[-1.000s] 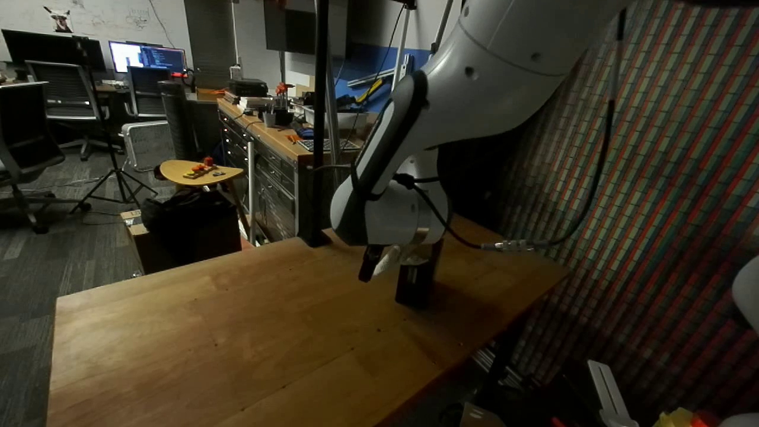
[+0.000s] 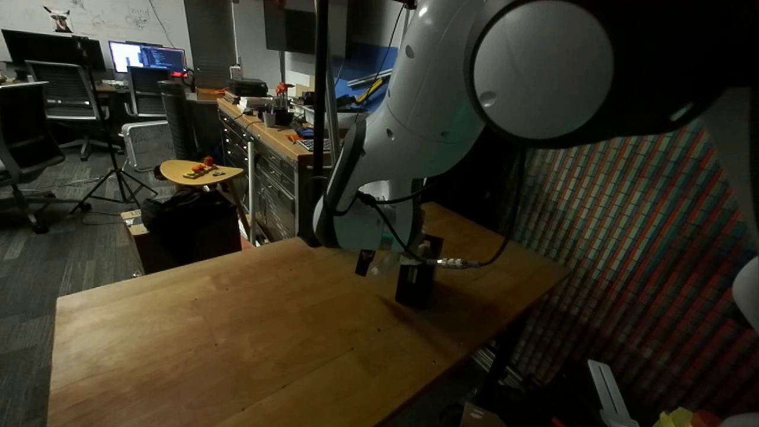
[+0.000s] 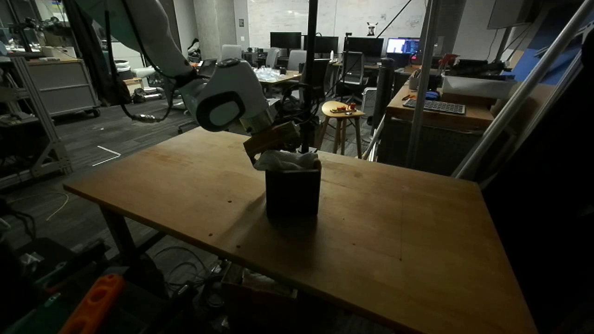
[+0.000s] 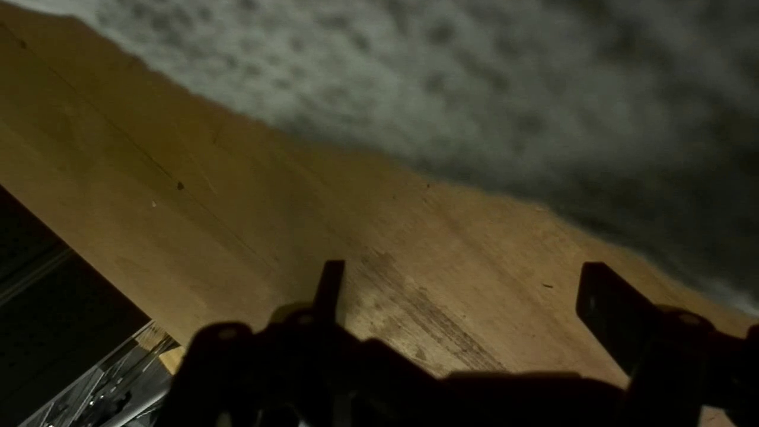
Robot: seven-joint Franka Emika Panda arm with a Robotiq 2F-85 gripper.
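Observation:
On the wooden table stands a black box (image 3: 293,192), upright, with a pale crumpled cloth or liner (image 3: 287,160) bulging out of its top and over the rim on one side. My gripper is open and empty, its two dark fingers far apart over bare tabletop. In the wrist view the blurred pale material (image 4: 398,78) fills the upper part, close to the camera and beyond the fingertips. From exterior view 1 the box (image 2: 414,284) is partly covered by the wrist and its cable. What lies inside the box is hidden.
The wooden table (image 2: 235,334) is otherwise bare, with wide free room around the box. A dark vertical pole (image 3: 310,72) rises by the far edge. The arm's cable (image 2: 455,263) hangs in a loop near the box.
In exterior view 1 the arm and its wrist have shifted to the left, and the cable loop has moved with them. The black box stands where it was.

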